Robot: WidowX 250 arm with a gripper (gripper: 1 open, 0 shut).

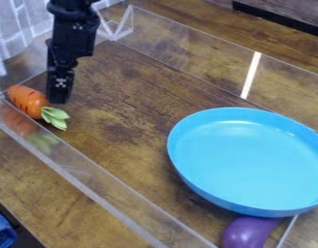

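My black gripper (61, 85) reaches down at the upper left, open, its fingertips just above and beside an orange carrot (30, 101) with pale green leaves. The carrot lies against the clear wall at the left. A large blue plate (247, 160) sits on the right of the wooden floor.
A purple eggplant (250, 232) lies at the bottom right, partly under the plate's edge. Clear walls (110, 194) border the wooden surface (136, 126). A blue object (1, 231) is at the lower left corner. The middle of the wood is clear.
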